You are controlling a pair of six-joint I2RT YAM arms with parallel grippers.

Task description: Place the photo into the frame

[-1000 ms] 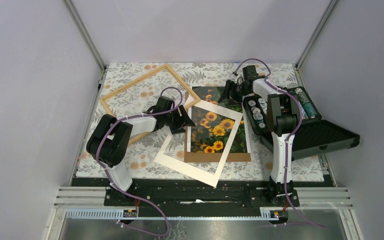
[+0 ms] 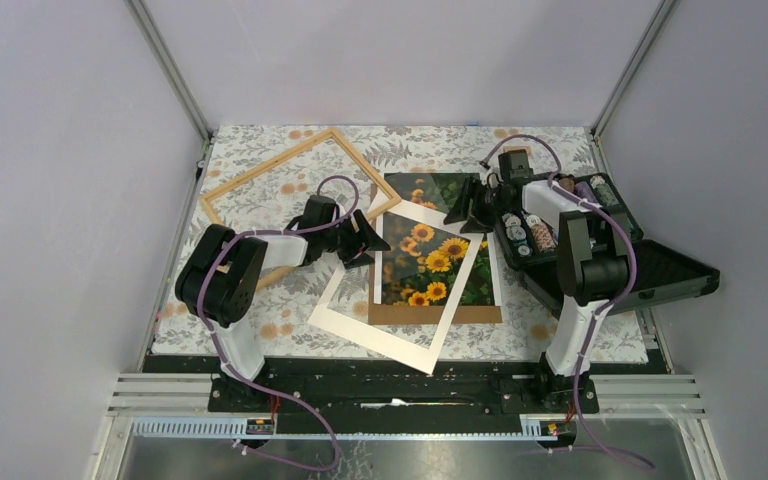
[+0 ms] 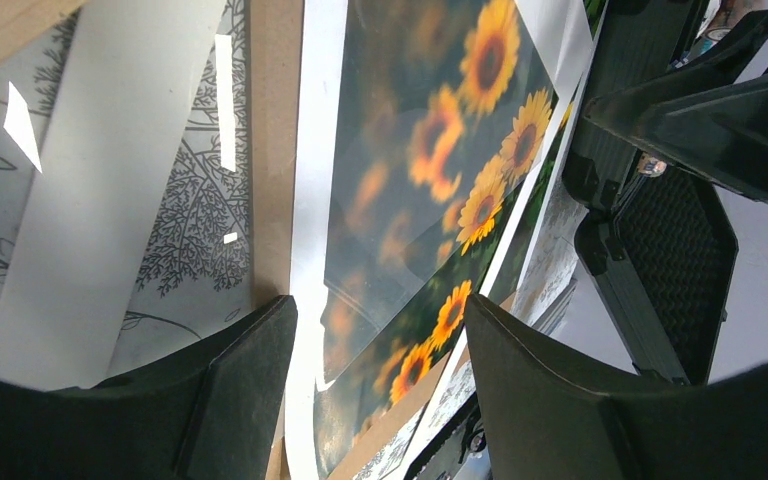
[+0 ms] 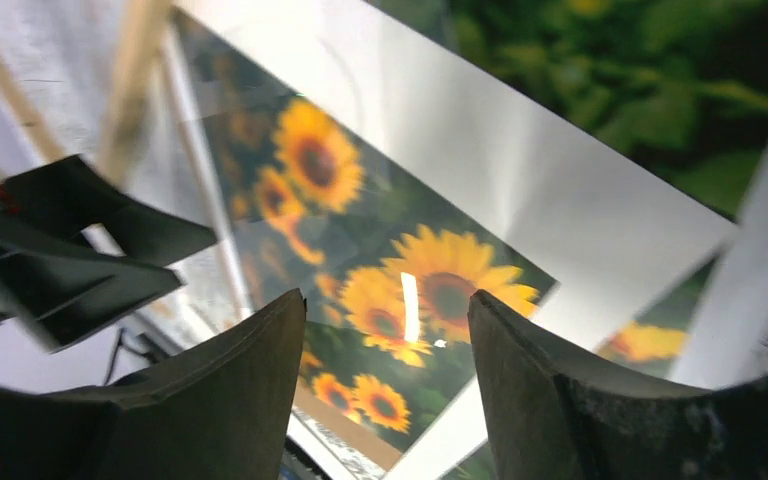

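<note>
The sunflower photo [image 2: 400, 282] lies flat on a brown backing board [image 2: 430, 314] near the middle of the table. A white mat [image 2: 378, 338] lies askew across it, and the wooden frame [image 2: 265, 166] rests tilted to the left, one corner overlapping the photo's upper left. My left gripper [image 2: 378, 245] is over the photo's left edge with its fingers [image 3: 250, 365] parted; nothing shows gripped between them. Above the upper right of the mat, my right gripper [image 2: 468, 220] also has its fingers [image 4: 260, 350] apart, and the photo shows through the gap.
An open black case [image 2: 675, 275] holding several rolls and small items stands at the right, behind and beneath my right arm. Patterned tabletop [image 2: 305, 340] is bare at the front left.
My right gripper has moved toward the front and slightly right, over the mat's upper right edge. The left gripper has shifted only slightly. Photo, mat and frame lie where they were.
</note>
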